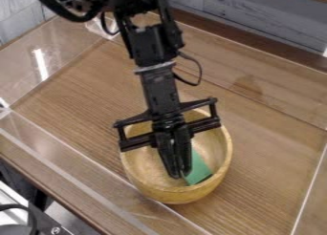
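Note:
The black gripper (pixel 173 153) reaches down from the top of the view into a round tan wooden bowl (pixel 163 189). Its fingertips are low inside the bowl, beside a green object (pixel 197 168) that lies in the right part of it. The gripper looks shut; whether anything is between its fingers is hard to see, as the arm hides much of the bowl's inside.
The wooden tabletop (pixel 262 134) is clear to the right and left of the bowl. A white wall (pixel 243 19) runs along the back, and a clear edge strip crosses the front left.

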